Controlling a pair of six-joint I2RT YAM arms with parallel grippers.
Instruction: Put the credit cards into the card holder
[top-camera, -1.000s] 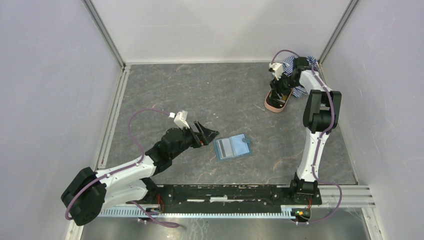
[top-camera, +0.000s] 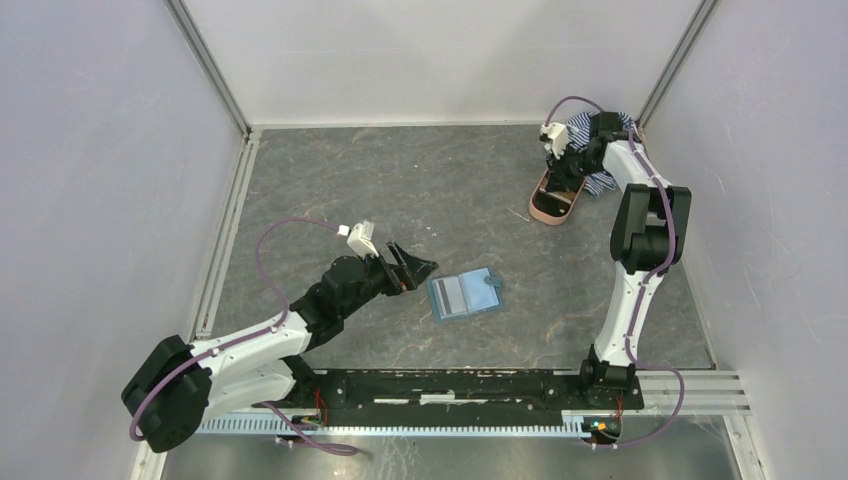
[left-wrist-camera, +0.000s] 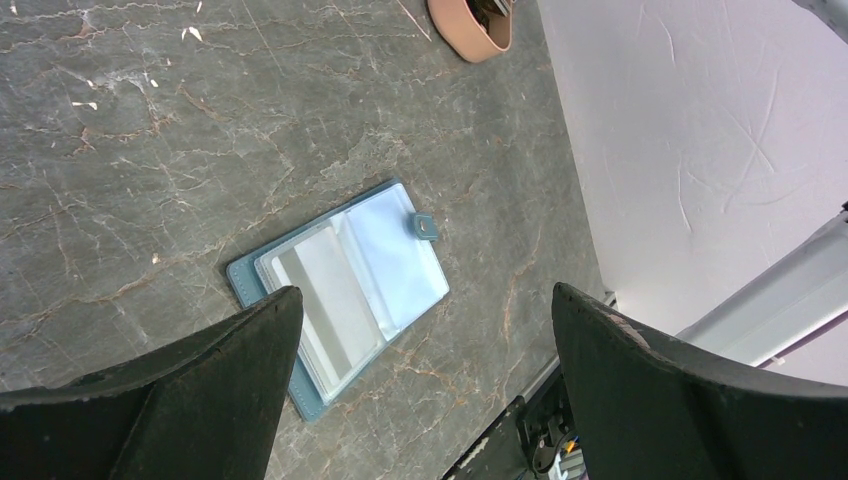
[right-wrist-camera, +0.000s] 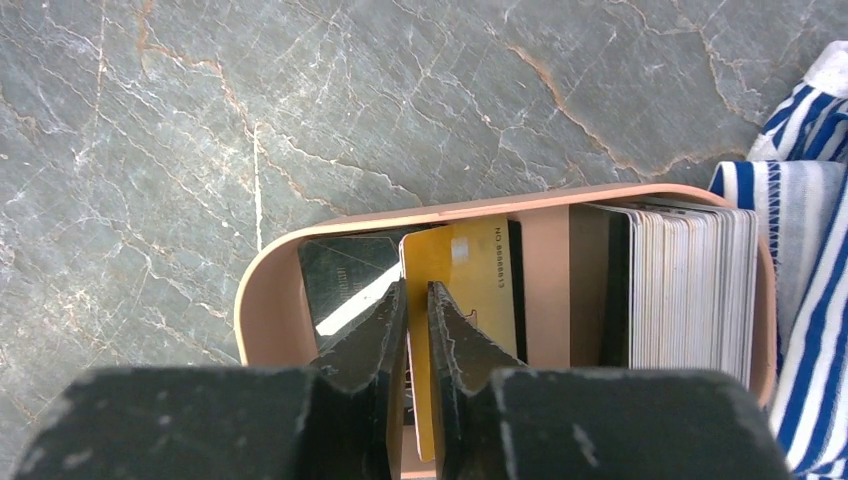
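Observation:
The blue card holder (top-camera: 466, 293) lies spread open on the table, its clear sleeves facing up; it also shows in the left wrist view (left-wrist-camera: 340, 290). My left gripper (top-camera: 420, 265) stands open just left of the holder, with nothing between its fingers. In the right wrist view, a gold card (right-wrist-camera: 475, 265) leans on edge inside a pink box (right-wrist-camera: 550, 250). My right gripper reaches into the box, its fingertips close on either side of the gold card's near edge; whether they press on it is unclear.
A dark card (right-wrist-camera: 355, 270) lies left of the gold one, and a stack of cards (right-wrist-camera: 690, 280) fills the box's other end. Blue-and-white striped cloth (right-wrist-camera: 810, 270) lies beside the box. The table's left is bare.
My right arm has shifted slightly to the right over the pink box. The left arm, the card holder and the box stay where they were.

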